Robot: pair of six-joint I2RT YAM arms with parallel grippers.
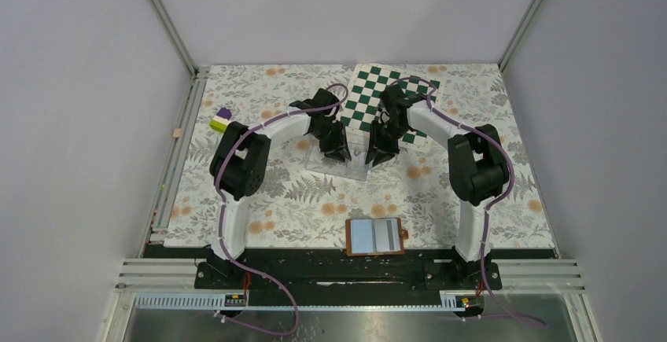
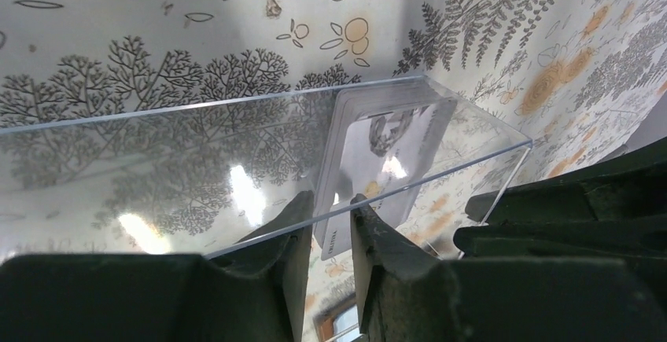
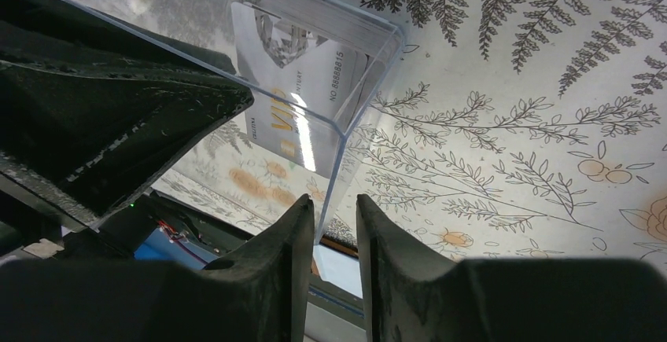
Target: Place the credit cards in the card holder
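A clear open-topped box [image 1: 337, 172] stands at mid-table, with a stack of pale cards [image 2: 393, 145] lying in one end. In the right wrist view, the top card [image 3: 295, 75] shows gold "VIP" lettering. My left gripper is part open at the box's long wall, the clear rim crossing by its fingertips. At the card end, my right gripper is part open too, with the box's corner edge showing between its fingers. Whether either touches the box I cannot tell. The brown card holder [image 1: 376, 236] lies spread at the table's front edge, pale panels upward.
Behind the grippers lies a green-and-white checkerboard [image 1: 366, 94]. A small purple and yellow-green block [image 1: 221, 120] sits at the far left. Patterned tabletop is free between the box and the card holder.
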